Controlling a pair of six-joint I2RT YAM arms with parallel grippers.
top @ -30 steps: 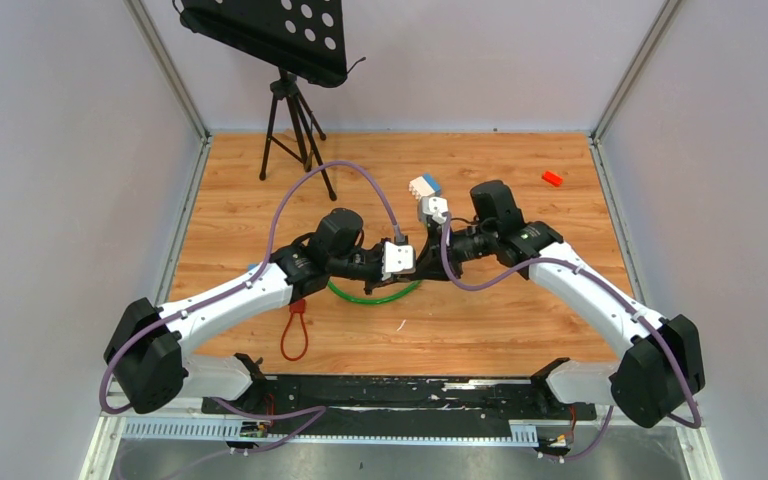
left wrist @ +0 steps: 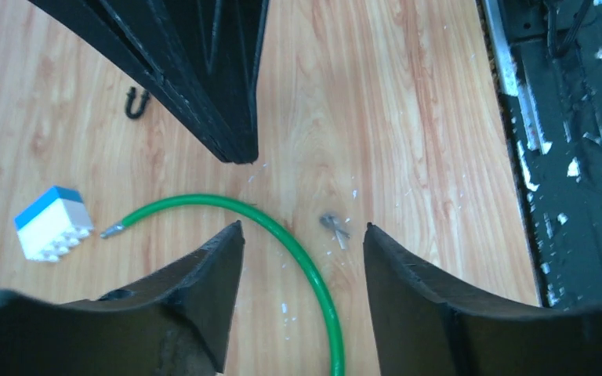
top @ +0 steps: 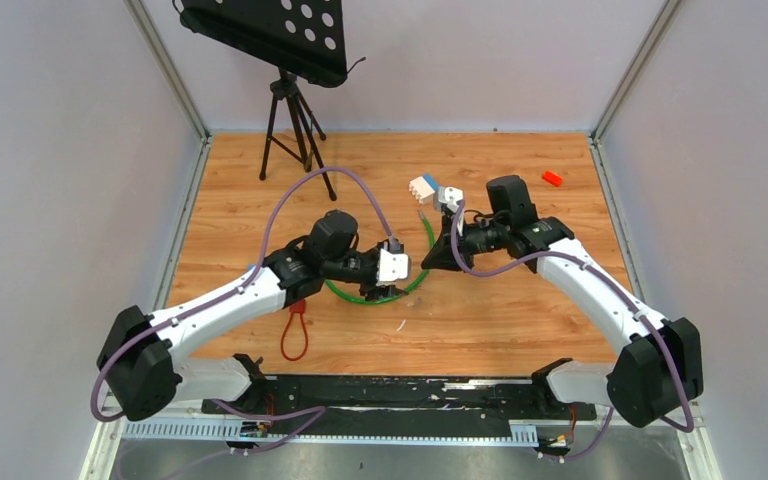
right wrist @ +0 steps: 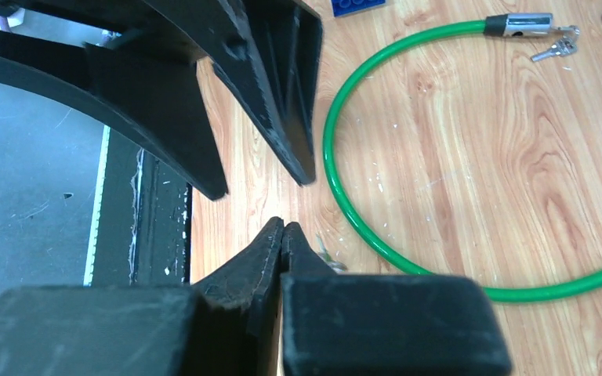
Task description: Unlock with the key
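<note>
The green cable lock (top: 365, 300) lies in an arc on the wooden table. Its black-and-silver lock head (right wrist: 527, 25) shows in the right wrist view, and a small bunch of keys (right wrist: 556, 48) lies at its end. A small, blurred, key-like metal piece (left wrist: 335, 227) shows beyond the gap of my left gripper; whether it rests on the table I cannot tell. That gripper is open, nothing held between its fingers. My right gripper is shut, with nothing visible in it, its fingertips apart from the left gripper's fingers (right wrist: 302, 168).
A white-and-blue block (top: 424, 188) lies behind the arms, and a red block (top: 552, 178) farther right. At the left front is a red looped cord (top: 294, 335). A black stand (top: 295, 110) rises at the back left. The right front table is clear.
My right gripper has drawn back to the right, leaving a gap where the two grippers met. Its fingers have closed on nothing, missing the small key-like metal piece. The left gripper has shifted slightly left and down in the top view.
</note>
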